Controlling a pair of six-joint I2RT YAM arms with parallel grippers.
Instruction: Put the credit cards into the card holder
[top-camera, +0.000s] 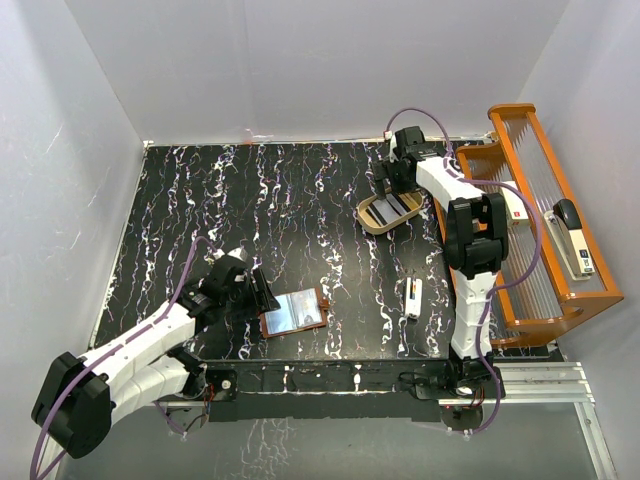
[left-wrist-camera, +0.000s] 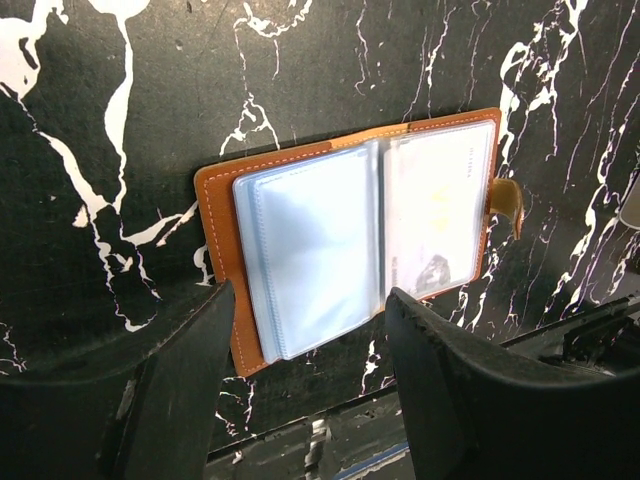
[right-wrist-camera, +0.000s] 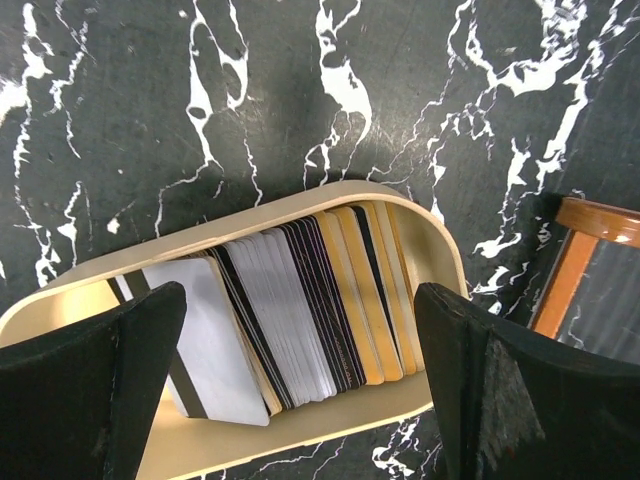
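Note:
The open brown card holder (left-wrist-camera: 310, 250) with clear sleeves lies at the front middle of the black marble table. My left gripper hangs open just over its near side. At the back right, a beige oval tray (right-wrist-camera: 100, 270) holds a row of credit cards (right-wrist-camera: 290, 310), white, black and gold, with a tilted white card at its left part. My right gripper is open above the tray, its fingers either side of the card row, holding nothing that shows.
A wooden rack (top-camera: 576, 300) with small devices stands along the right side. A white narrow object (top-camera: 413, 298) lies below the tray. The table's back left and back middle are clear.

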